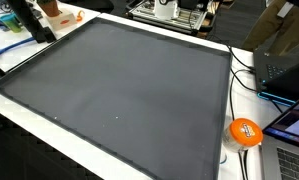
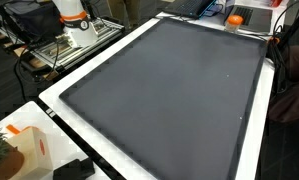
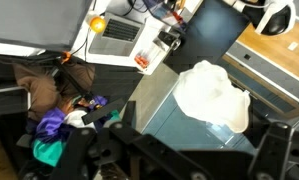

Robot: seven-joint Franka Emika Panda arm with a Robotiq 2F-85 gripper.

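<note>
My gripper is open in the wrist view, its dark fingers spread wide at the lower part of the picture. A white, soft-looking thing (image 3: 211, 96) shows in the gap between them; how far away it is, I cannot tell. Neither exterior view shows the gripper. The dark grey board (image 1: 119, 85) lies bare on the white table in exterior view 1. Beside its near right corner stands a round container with an orange top (image 1: 243, 133). Exterior view 2 has the same orange-topped container (image 2: 234, 21) at the board's far edge.
An open laptop (image 1: 284, 160) and black cables lie along the table's right side. The white and orange robot base (image 2: 76, 28) stands left of the table. A potted plant (image 2: 3, 155) is at the near left. Clothes and bags (image 3: 54, 110) lie beyond the table edge.
</note>
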